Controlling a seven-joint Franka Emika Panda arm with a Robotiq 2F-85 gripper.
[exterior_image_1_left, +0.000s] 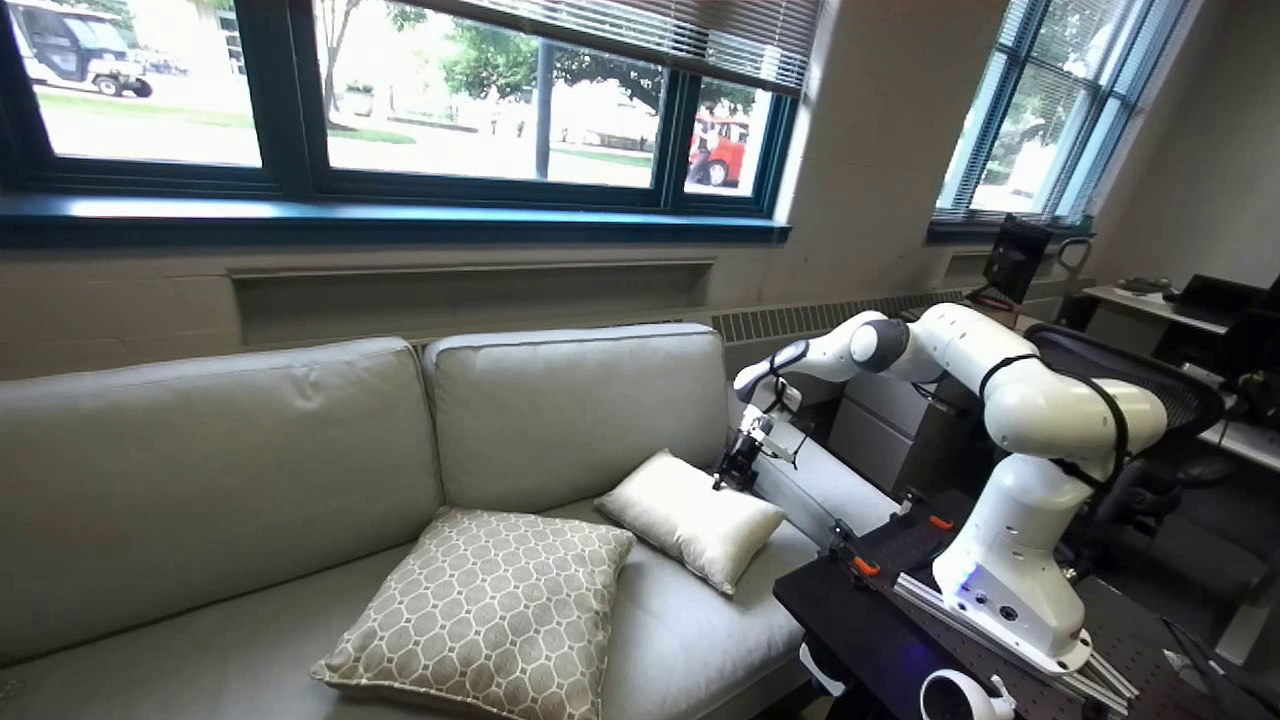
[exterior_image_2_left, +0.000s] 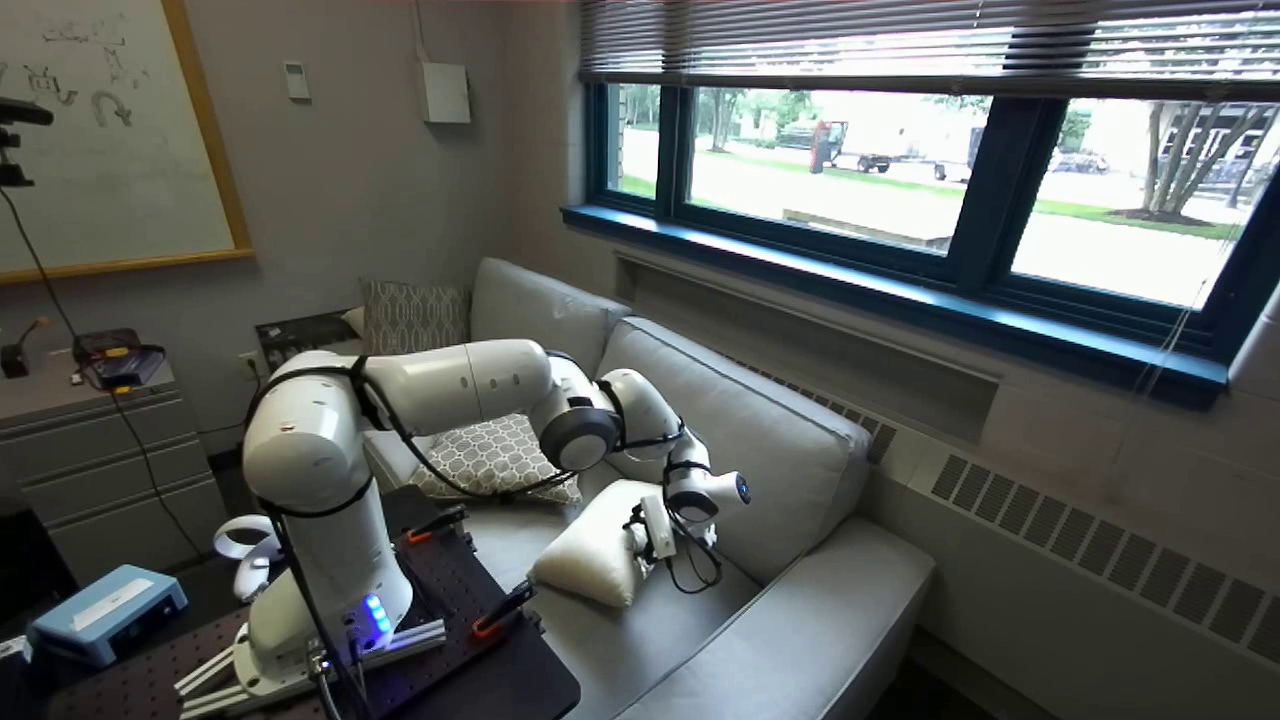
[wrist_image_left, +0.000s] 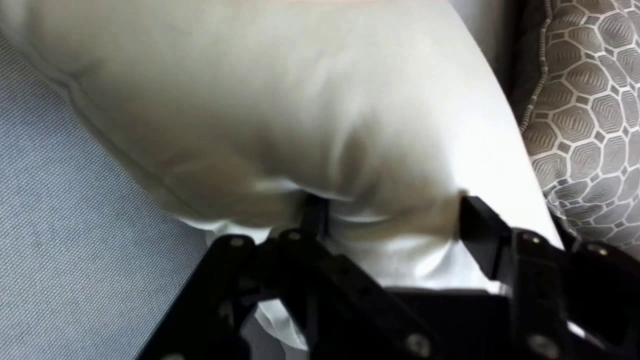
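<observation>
A plain cream pillow (exterior_image_1_left: 692, 516) leans on the sofa seat near its right end. My gripper (exterior_image_1_left: 727, 482) touches its upper edge, on the armrest side. Seen from the wrist, the pillow (wrist_image_left: 288, 102) fills the middle, and my gripper has its dark fingers (wrist_image_left: 483, 231) part open with creased pillow fabric between them. The cloth dents around the left fingertip, which is partly sunk in it. From the other side, the pillow (exterior_image_2_left: 596, 546) stands tilted beside my gripper (exterior_image_2_left: 636, 546).
A larger patterned pillow (exterior_image_1_left: 498, 606) lies left of the cream one. The sofa backrest (exterior_image_1_left: 582, 414) rises behind, and the armrest (exterior_image_2_left: 792, 624) is close to the arm. The black robot table (exterior_image_1_left: 840, 600) stands in front; the left seat has a patterned pillow on it.
</observation>
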